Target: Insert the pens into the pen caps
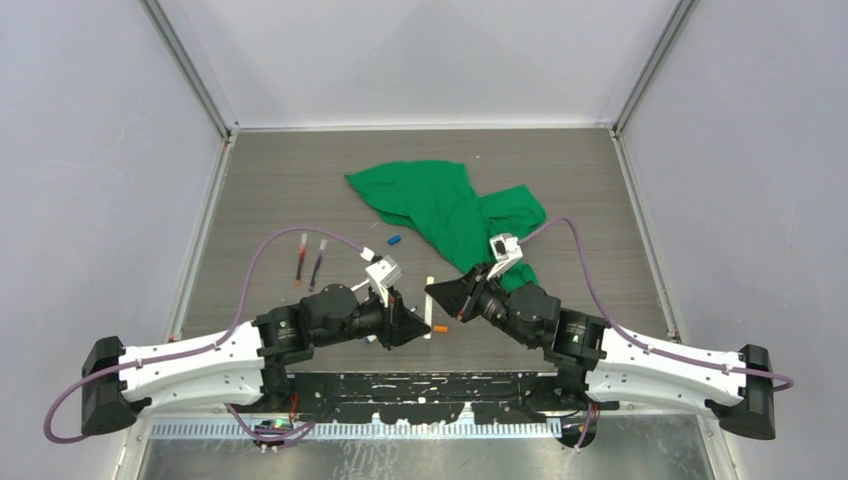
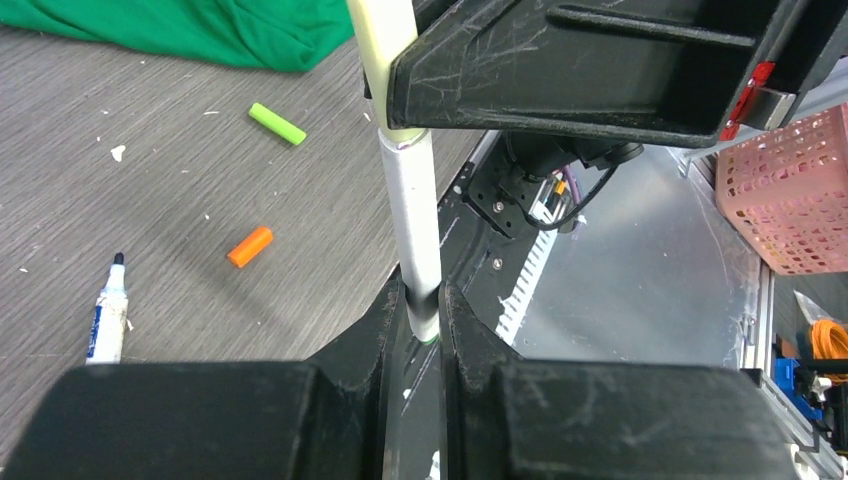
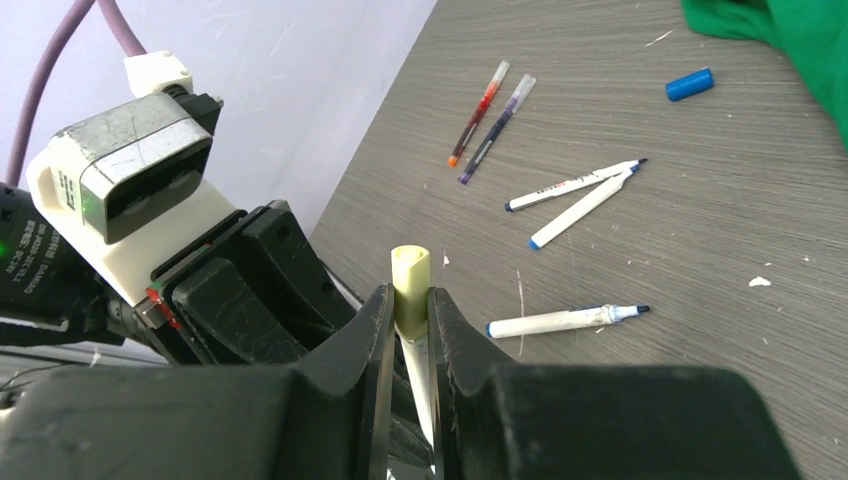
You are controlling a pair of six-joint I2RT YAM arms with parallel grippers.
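Observation:
A pale yellow cap (image 3: 411, 275) is pinched in my right gripper, which is shut on it. Below it, the white pen (image 2: 408, 190) stands nearly in line with the cap, and the cap's edge meets the pen's barrel. Any tip inside the cap is hidden. My left gripper has one finger on each side of the pen's lower end; whether they press on it, I cannot tell. Loose on the table lie a green cap (image 2: 278, 124), an orange cap (image 2: 250, 246) and a blue cap (image 3: 690, 84). An uncapped marker (image 3: 568, 321) lies nearby.
Two more white pens (image 3: 585, 205) lie close together. A red pen (image 3: 480, 113) and a purple pen (image 3: 497, 130) are side by side farther left. Green cloth (image 1: 430, 200) covers the table's middle back. Bare table lies at both sides.

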